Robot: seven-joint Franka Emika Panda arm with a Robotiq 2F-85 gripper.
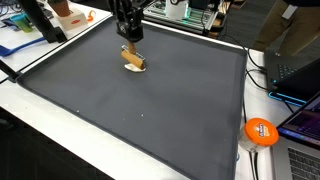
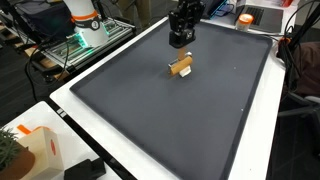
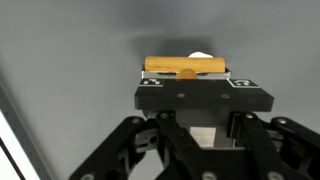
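Note:
A wooden T-shaped piece, like a small mallet, hangs under my gripper (image 1: 130, 41), which is shut on its upright stem. The wooden piece (image 1: 134, 60) has its cylindrical crossbar at the bottom, close above the dark mat. Just below it, and partly covered by it, is a small white object (image 1: 138, 69). In exterior view 2 the white object (image 2: 186, 72) shows under the crossbar's lower right. Seen from the wrist, the crossbar (image 3: 185, 64) lies across the far side of the fingers. Whether wood and white object touch, I cannot tell.
Around them the dark mat (image 1: 150, 110) is mostly bare. An orange-lidded container (image 1: 261, 132) and a laptop (image 1: 296, 80) stand off the mat's right side. A plant pot (image 2: 15, 160) is at the near left in exterior view 2.

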